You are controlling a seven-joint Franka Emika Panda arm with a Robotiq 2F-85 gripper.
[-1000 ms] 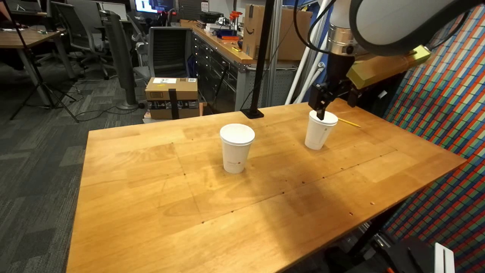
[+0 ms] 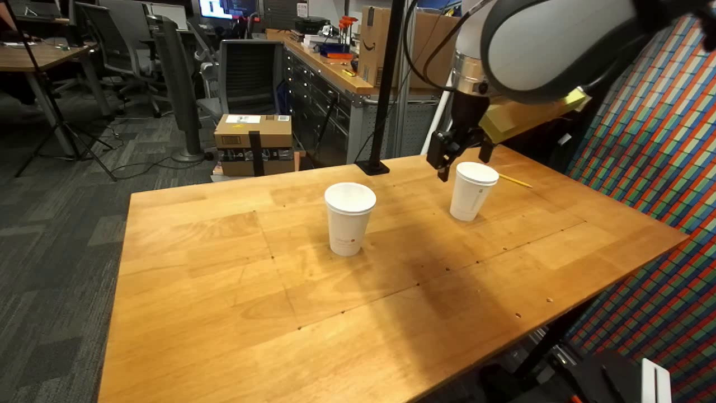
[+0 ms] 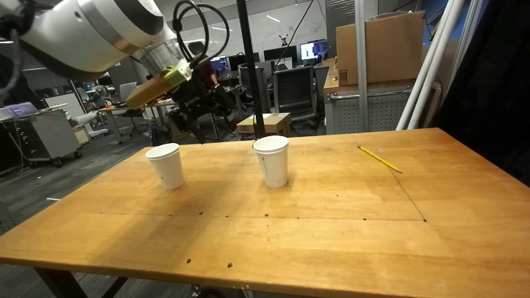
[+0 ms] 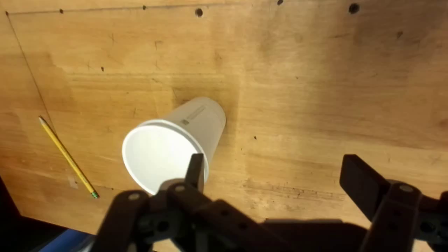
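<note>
Two white paper cups stand upright on the wooden table. The left cup (image 2: 347,227) (image 3: 166,166) and the right cup (image 2: 470,192) (image 3: 274,164) are well apart. My gripper (image 2: 463,163) (image 3: 214,130) is above the table, at about rim height or higher, near the right cup. In the wrist view the gripper is open, its fingers (image 4: 194,173) wide apart, with only bare table showing in the gap. The left finger there overlaps the rim of a cup (image 4: 198,121); whether it touches cannot be told. That cup looks empty inside.
A yellow pencil (image 2: 515,181) (image 3: 379,158) (image 4: 68,157) lies beyond the right cup. A black pole (image 2: 383,87) rises at the table's back edge. The table's front and left parts (image 2: 221,302) are clear.
In exterior view 1 my gripper has shifted left, from over the right cup's rim to its left and behind it. Both cups stay where they were.
</note>
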